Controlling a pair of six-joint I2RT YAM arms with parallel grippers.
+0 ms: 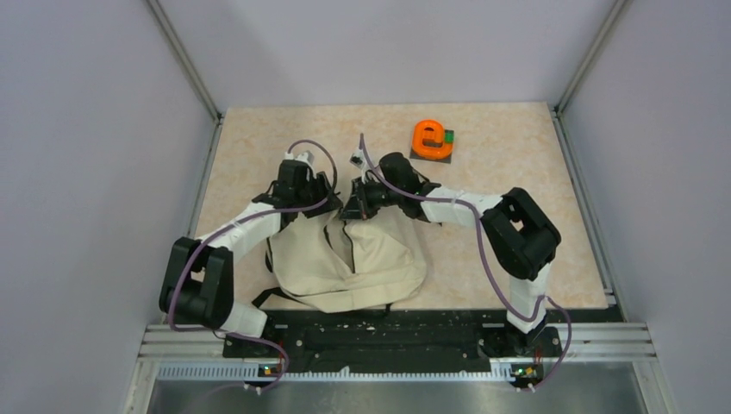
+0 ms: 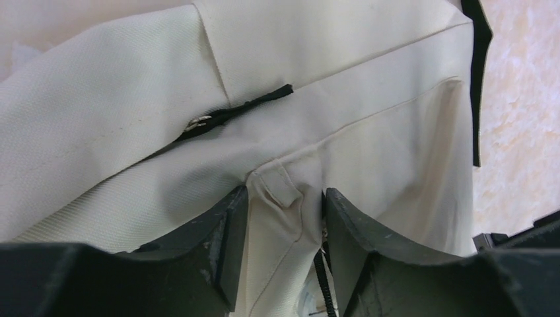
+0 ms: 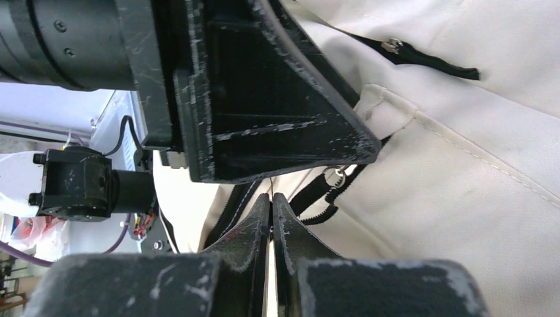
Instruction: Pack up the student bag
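The cream fabric bag (image 1: 379,267) lies on the front middle of the table, black zippers along its opening. My left gripper is part open over a folded seam corner of the bag, which lies between its fingers, with black zip tape just below. My right gripper is shut at the bag's opening, just below a zipper pull (image 3: 337,177); whether anything thin is between its tips is hard to tell. In the top view both grippers are close together at the bag's upper part.
An orange object (image 1: 428,129) with a green part sits on a dark base at the back right. Apart from the orange object on its dark base, the table (image 1: 517,147) is bare at the back and right. Straps of the bag hang at the front edge.
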